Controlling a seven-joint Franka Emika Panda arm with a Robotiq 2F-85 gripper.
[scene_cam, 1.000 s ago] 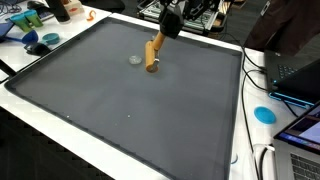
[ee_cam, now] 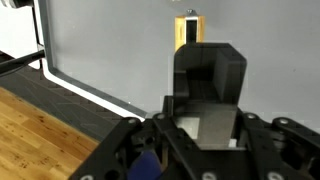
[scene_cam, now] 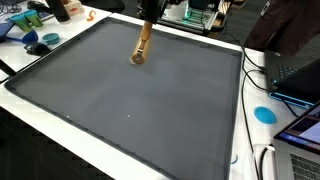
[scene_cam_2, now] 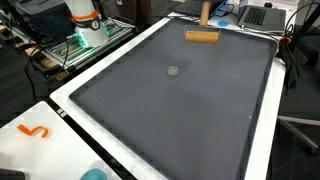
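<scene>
A wooden mallet hangs below my black gripper, which is shut on its upper end in exterior view 1. Seen from exterior view 2, its head lies level, with the handle rising upright and the gripper out of sight. Below the wooden head is the grey board; whether they touch I cannot tell. A small round disc lies on the board, apart from the head. The wrist view shows my dark fingers together, one end of the head protruding past them.
Most of the grey board is bare, inside a white border. Blue bowls and other items crowd the left. A laptop, cables and a light-blue lid are on the right.
Gripper and mallet have shifted left in exterior view 1. The mallet's lower end now covers the spot where the disc showed a second ago.
</scene>
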